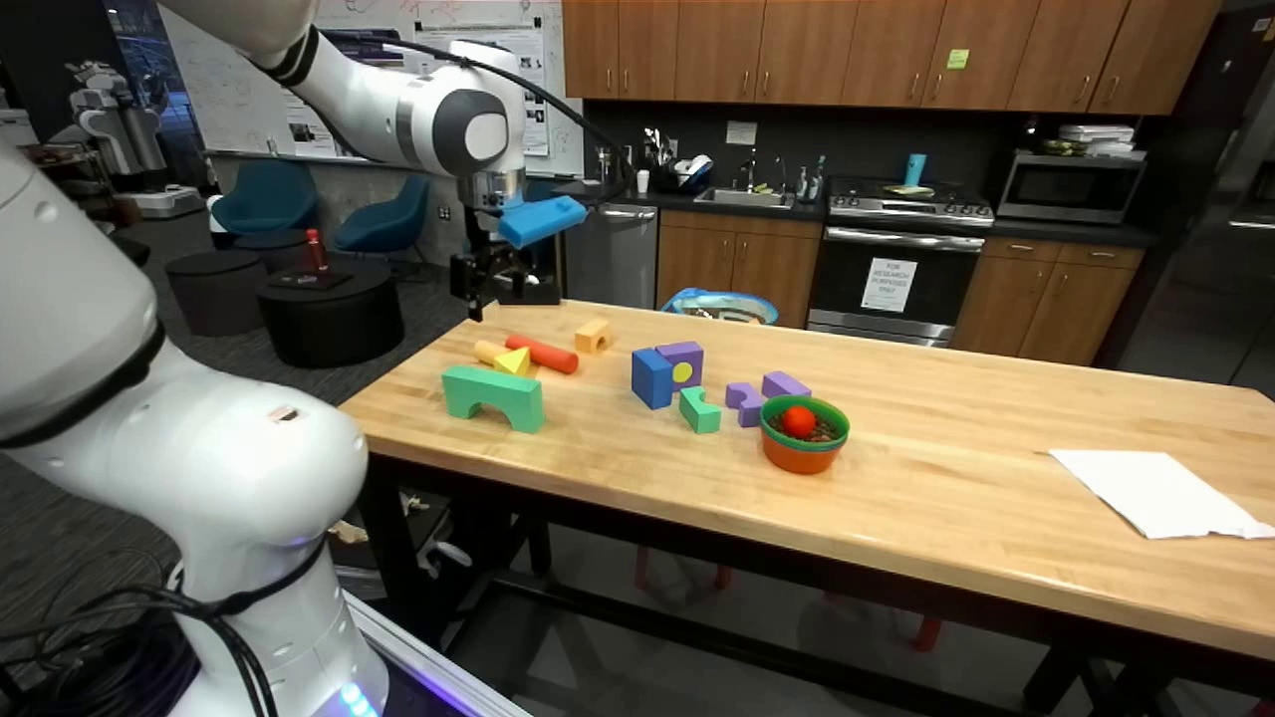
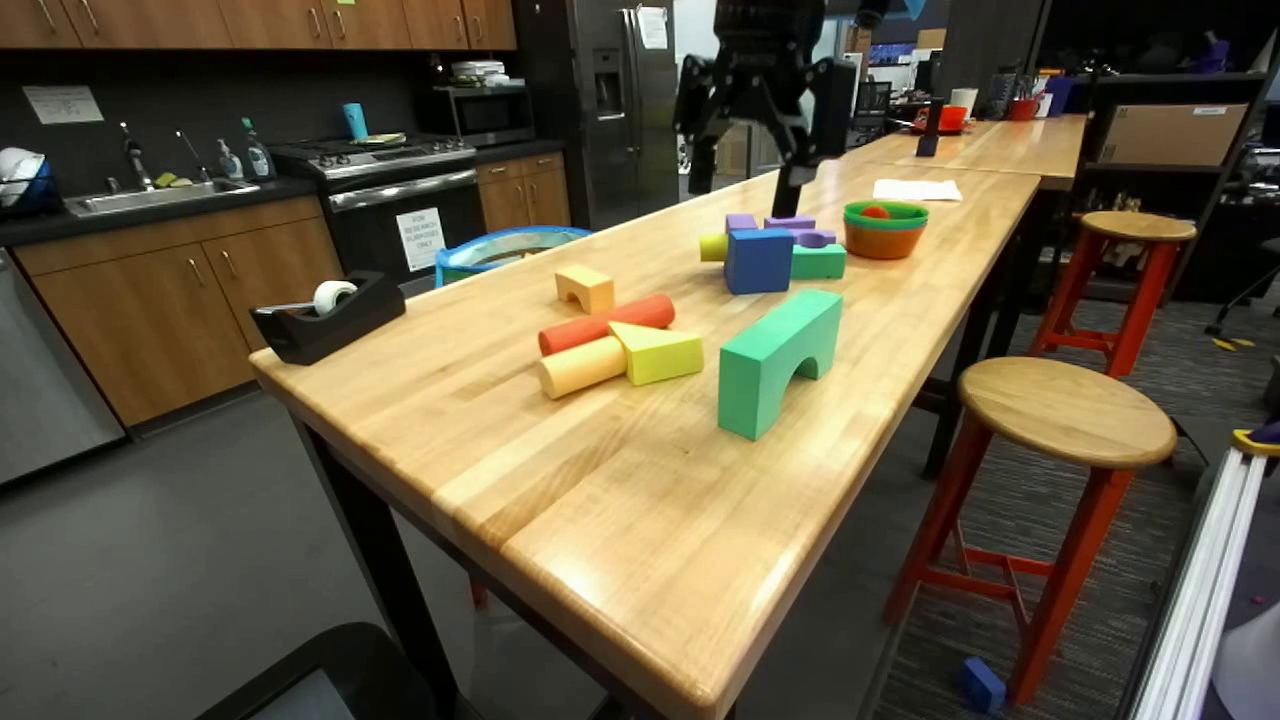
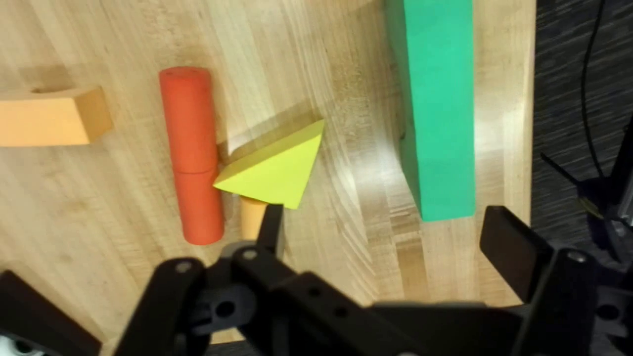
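Observation:
My gripper (image 1: 499,299) hangs open above the left end of the table, with nothing between its fingers. In the wrist view, the open gripper stands over bare wood. Ahead of it lie a yellow triangle block (image 3: 276,169) and a green arch block (image 3: 442,112). The triangle partly covers a pale orange cylinder (image 3: 252,216), and red cylinder pieces (image 3: 193,148) lie beside it. An orange arch block (image 3: 53,121) is farther left. On the floor by a stool rests a blue block (image 2: 984,684).
Midway along the table stand a blue block (image 1: 651,377), a purple block (image 1: 681,359) and small green and purple pieces. Beside them is an orange bowl (image 1: 798,455). White paper (image 1: 1159,492) lies on the right; a tape dispenser (image 2: 330,314) sits at one edge.

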